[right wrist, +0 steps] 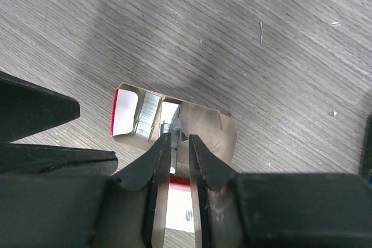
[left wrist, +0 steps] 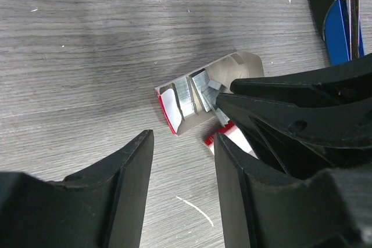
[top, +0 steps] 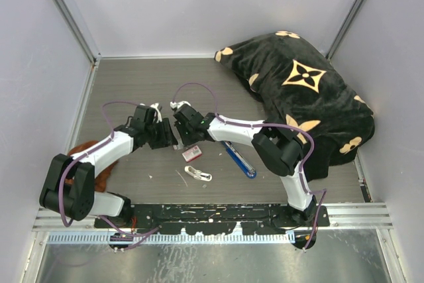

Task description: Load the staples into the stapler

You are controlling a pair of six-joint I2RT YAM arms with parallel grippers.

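An open staple box [left wrist: 193, 92] lies on the table, strips of staples [left wrist: 185, 97] in its left part and its right part empty. One silver strip [left wrist: 213, 92] stands tilted out of it, at the tips of my right gripper. Those tips are slightly apart; whether they grip the strip cannot be made out. My left gripper is open and empty, just left of the box in the top view. The blue stapler [top: 240, 160] lies to the right, its top end hidden under the right arm.
A red-and-white box [top: 192, 153] sits right by the staple box. A white coiled item [top: 198, 173] lies nearer the front. Small loose bits are scattered about, among them a staple [right wrist: 261, 33]. A dark patterned cushion [top: 305, 97] fills the back right.
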